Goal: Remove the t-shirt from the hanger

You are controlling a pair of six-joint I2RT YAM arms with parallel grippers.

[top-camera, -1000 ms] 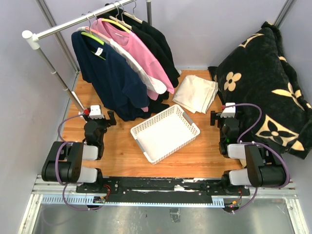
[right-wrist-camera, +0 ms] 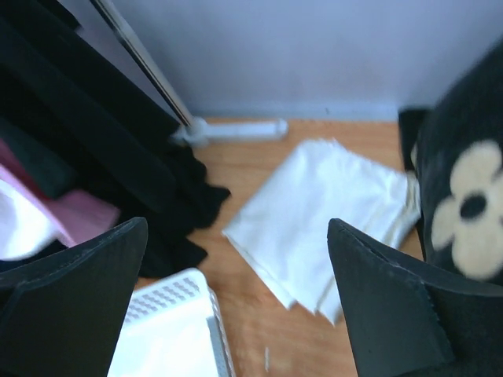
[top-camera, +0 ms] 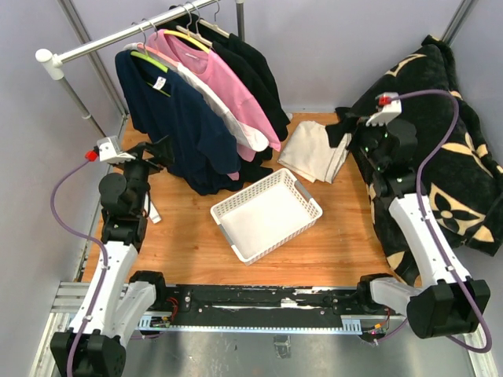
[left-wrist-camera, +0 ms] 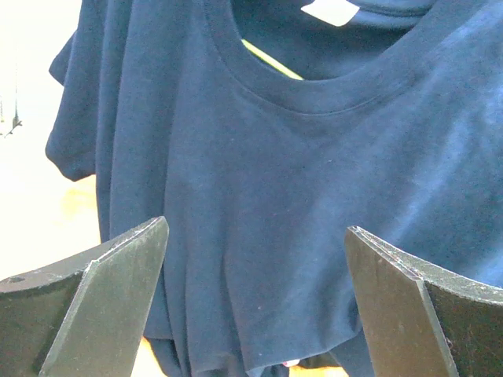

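A navy t-shirt [top-camera: 177, 118] hangs at the near end of the rack on a yellow-green hanger [top-camera: 146, 57]. In the left wrist view the navy t-shirt [left-wrist-camera: 259, 204] fills most of the picture, and a strip of the hanger [left-wrist-camera: 271, 60] shows inside its collar. My left gripper [top-camera: 163, 151] stands open beside the shirt's left side, with no cloth visibly pinched between its fingers. Over on the right, my right gripper [top-camera: 342, 129] is open and empty, raised near the folded beige cloth [top-camera: 313, 153].
Pink [top-camera: 224, 78], white and black garments hang behind the navy one on the rack [top-camera: 118, 37]. A white basket [top-camera: 259, 255] sits mid-table. A dark flowered blanket [top-camera: 424, 110] fills the right side. Bare wood shows in front of the basket.
Both arms have risen and reached away from the front edge. The left gripper has moved up and slightly left beside the navy shirt; the right has gone toward the back. The clothes have not moved.
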